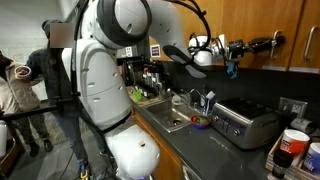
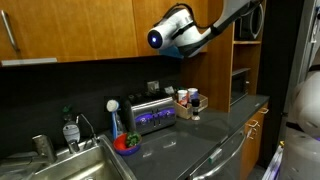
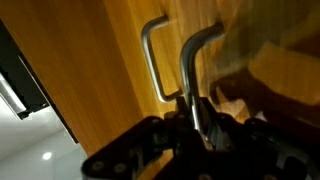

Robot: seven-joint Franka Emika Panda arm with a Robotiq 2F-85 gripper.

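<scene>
A curved metal cabinet handle (image 3: 187, 65) runs down between the fingers of my gripper in the wrist view, and the fingers are shut on it. The handle belongs to the wooden upper cabinet (image 1: 255, 20), whose doors look closed. From exterior view 1, my gripper (image 1: 275, 43) is up against the cabinet front, near the lower edge of a door. Exterior view 2 shows the arm (image 2: 187, 35) reaching up to the cabinet, with the fingertips hidden. A second handle (image 3: 151, 58) lies left of the gripped one in the wrist view.
Below the arm, a silver toaster (image 1: 247, 122) stands on the dark counter (image 1: 220, 160). A wooden box (image 2: 183, 111) of cups and containers sits to its right. A sink (image 2: 75, 165) and a red bowl (image 2: 127, 145) are on the left. A person stands beyond the arm.
</scene>
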